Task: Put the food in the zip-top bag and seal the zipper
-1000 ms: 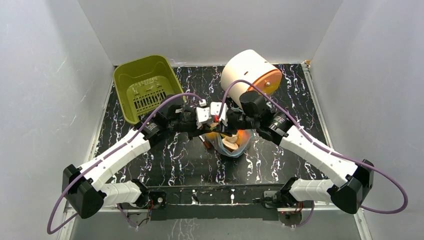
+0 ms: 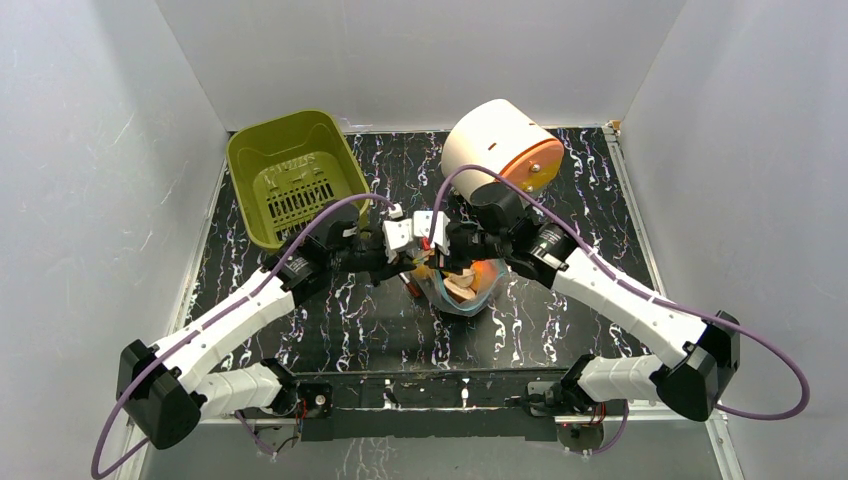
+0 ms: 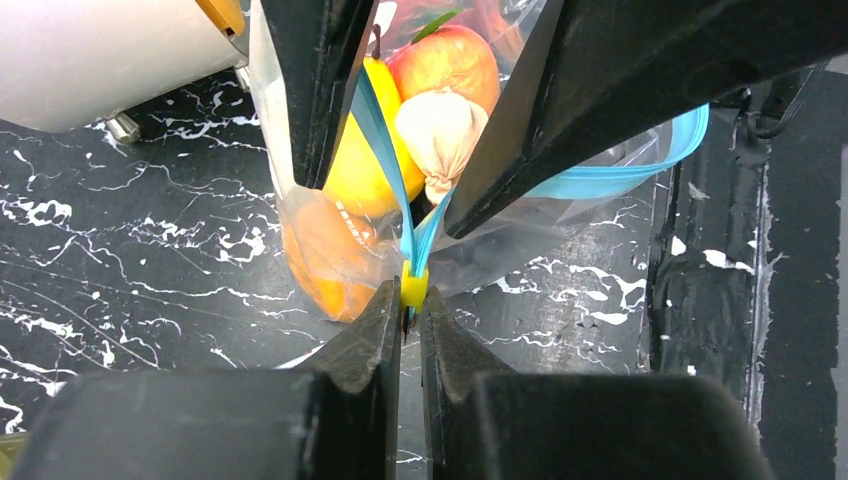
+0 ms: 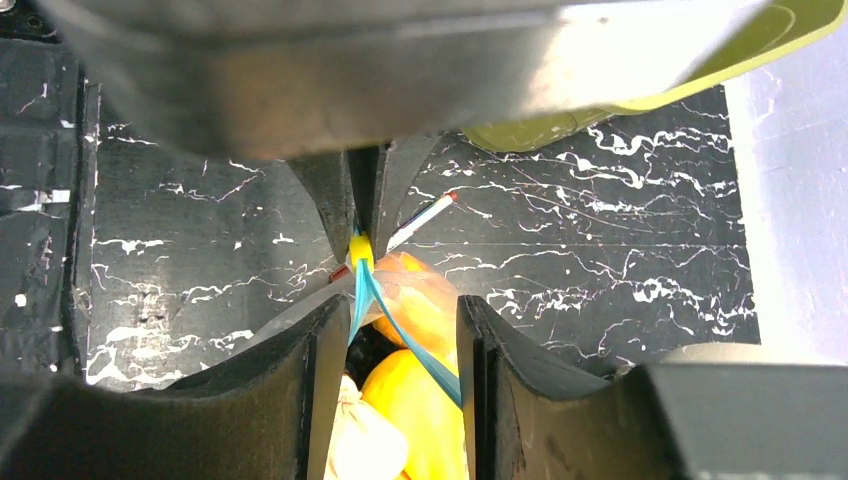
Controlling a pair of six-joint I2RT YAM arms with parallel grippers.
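Observation:
The clear zip bag holds food: a yellow fruit, a peach and a pale bundle. My left gripper is shut on the bag's yellow zipper slider, with blue zipper strips rising from it. My right gripper stands part open just beyond the slider, its fingers either side of the blue strips, as the right wrist view shows. In the top view both grippers meet over the bag and partly hide it.
A green basket stands at back left, a white cylinder with orange lid at back right. A pen lies on the marble-patterned table beside the bag. The table's front is clear.
Both arms have shifted slightly, my left gripper a little to the left, over the last second. The bag stays in about the same place.

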